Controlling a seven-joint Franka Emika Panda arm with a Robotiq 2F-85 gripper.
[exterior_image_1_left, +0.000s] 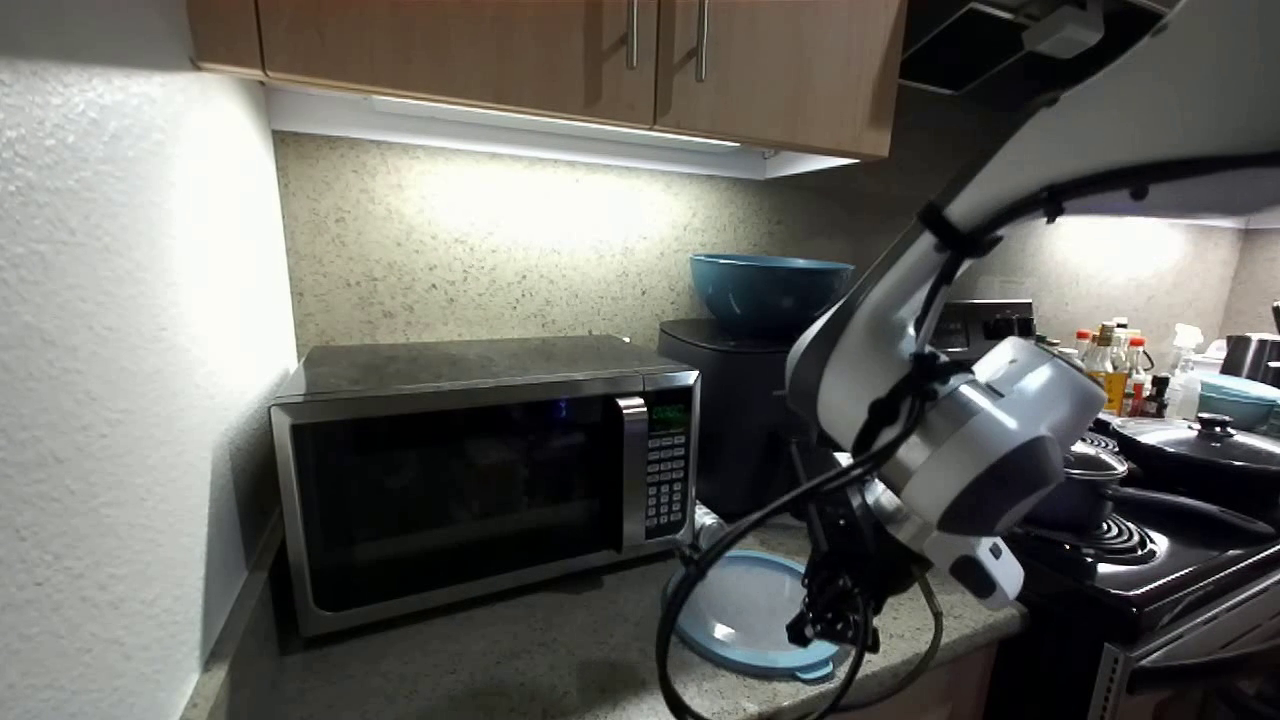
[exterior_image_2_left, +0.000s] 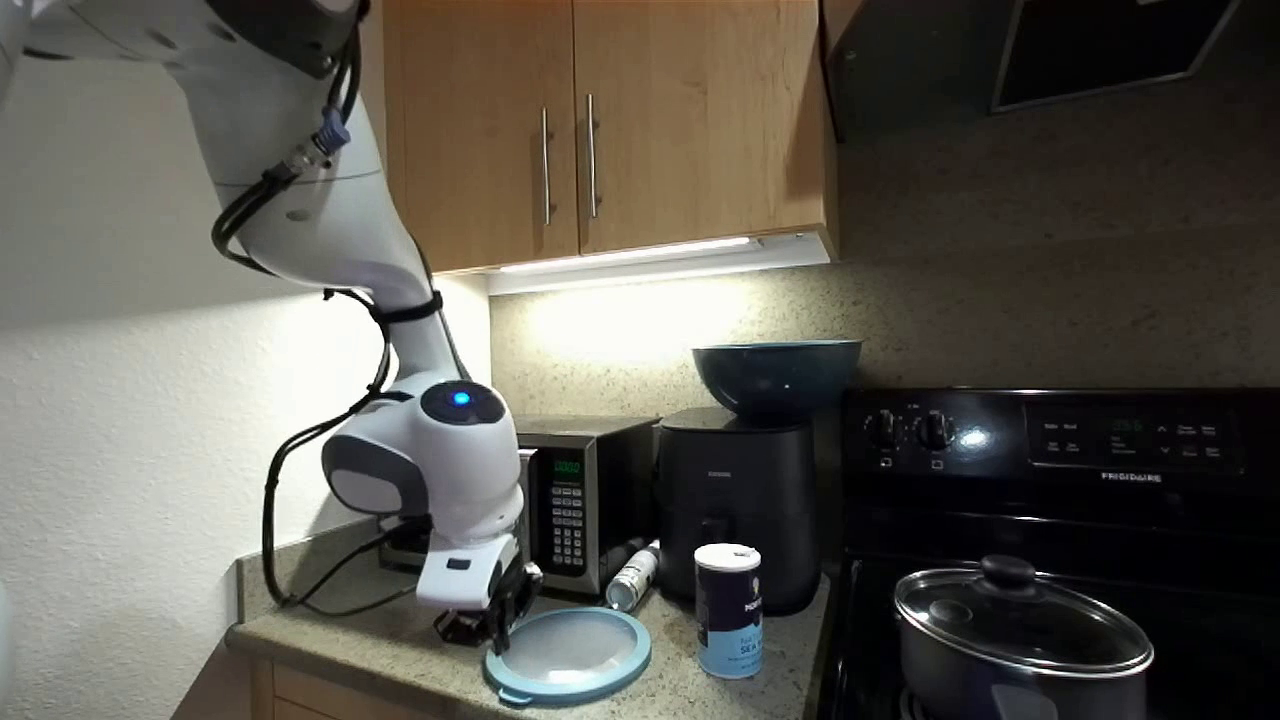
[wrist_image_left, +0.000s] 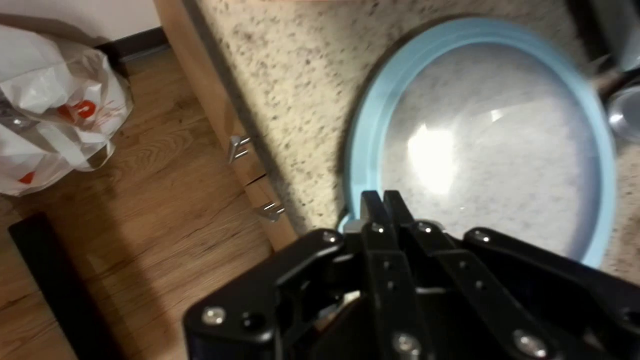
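Note:
A round lid with a light blue rim and clear centre lies flat on the counter in front of the microwave. Its small tab points toward the counter's front edge. My gripper is shut, with nothing showing between its black fingers. In the wrist view the fingertips overlap the lid's rim close to the tab, which is partly hidden behind them. Seen from exterior view 2, the gripper is low at the lid's left side; whether it touches the rim I cannot tell.
Behind the lid stand the microwave and a black air fryer with a blue bowl on top. A salt canister stands right of the lid, and a small bottle lies behind it. The stove holds a lidded pot.

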